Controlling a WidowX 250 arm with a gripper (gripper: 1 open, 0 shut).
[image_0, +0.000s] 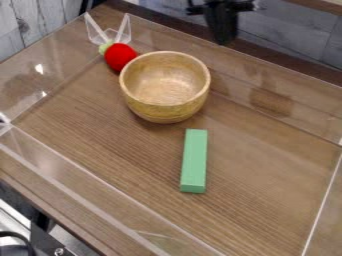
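Observation:
A round wooden bowl (164, 86) sits on the table in the upper middle. A red strawberry toy with a green top (119, 57) lies at its upper left, beside the bowl. A green block (194, 160) lies below the bowl. My gripper (225, 30) is at the top edge, right of and behind the bowl, blurred and mostly cut off, so its fingers are unclear.
A clear plastic piece (110, 30) stands behind the strawberry. The wooden table (267, 190) is bare on the right and lower left. Dark cables show at the lower left corner.

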